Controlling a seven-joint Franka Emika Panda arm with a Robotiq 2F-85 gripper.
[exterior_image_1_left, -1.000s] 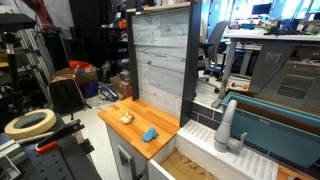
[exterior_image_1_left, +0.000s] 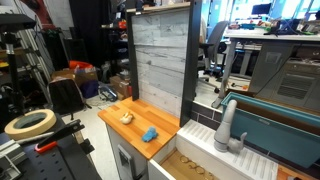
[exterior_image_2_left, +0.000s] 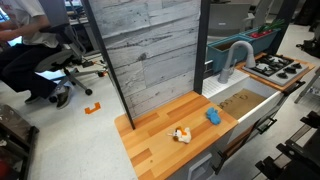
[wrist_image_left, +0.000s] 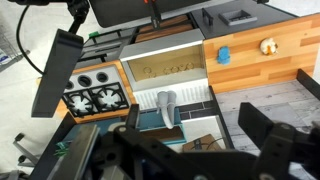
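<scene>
On the wooden countertop (exterior_image_1_left: 128, 136) lies a small blue object (exterior_image_1_left: 150, 134), perhaps a crumpled cloth. A small white and orange item (exterior_image_2_left: 182, 135) sits farther along the same top, apart from the blue one. The drawer (exterior_image_2_left: 262, 97) beside them is pulled out, and its light wooden bottom looks mostly bare. In the wrist view, my gripper has its dark fingers spread wide. It is open, holds nothing, and looks down from above the counter with both items clear of it.
A grey faucet (exterior_image_2_left: 235, 55) rises beside a white tiled strip, near a blue-green basin (exterior_image_1_left: 265, 130). The stove (wrist_image_left: 97, 91) lies beyond it. A tall whitewashed plank panel (exterior_image_2_left: 155, 60) stands behind the wooden counter. Open floor (exterior_image_2_left: 80, 150) lies behind the panel.
</scene>
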